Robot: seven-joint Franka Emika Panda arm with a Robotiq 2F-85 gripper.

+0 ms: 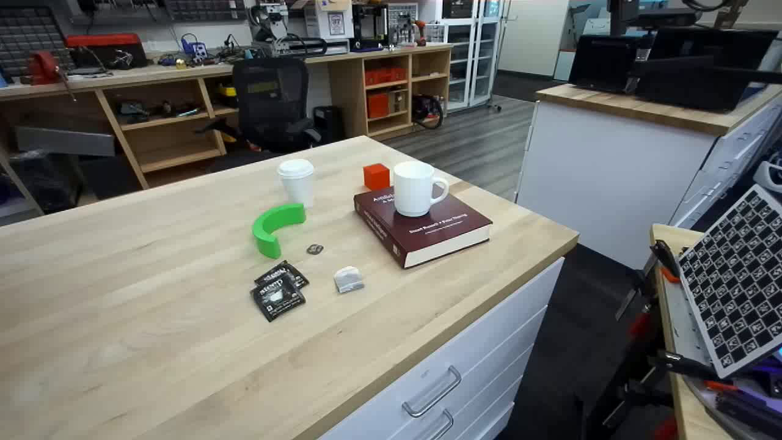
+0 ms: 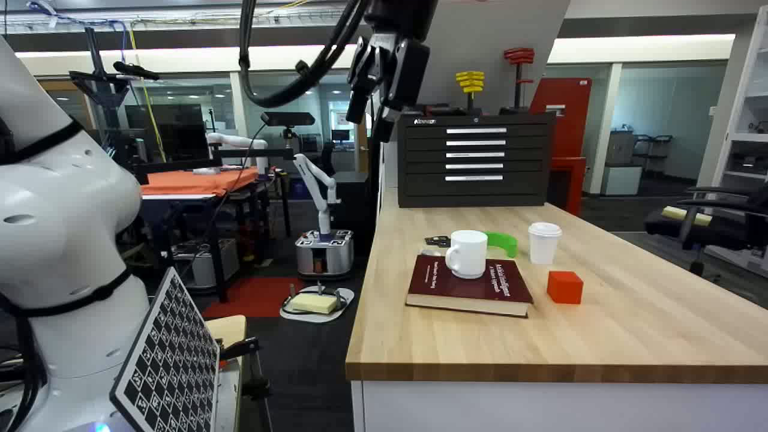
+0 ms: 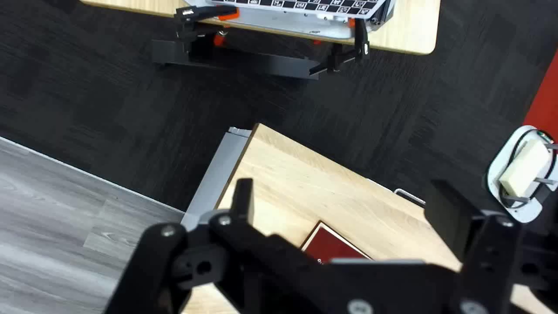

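Note:
My gripper stands open high above the table, its two black fingers wide apart with only air between them. In exterior view 2 the gripper hangs at the top, well clear of everything. A white mug stands upright on a thick maroon book. Behind the book sits a red cube. A lidded white paper cup stands beside a green curved piece. Black tea packets and a pale tea bag lie nearer the front. Only a corner of the book shows in the wrist view.
A small dark flat item lies between the green piece and the tea bag. The left part of the wooden table is clear. A black tool chest stands at its far end. A checkered board is beside the arm's base.

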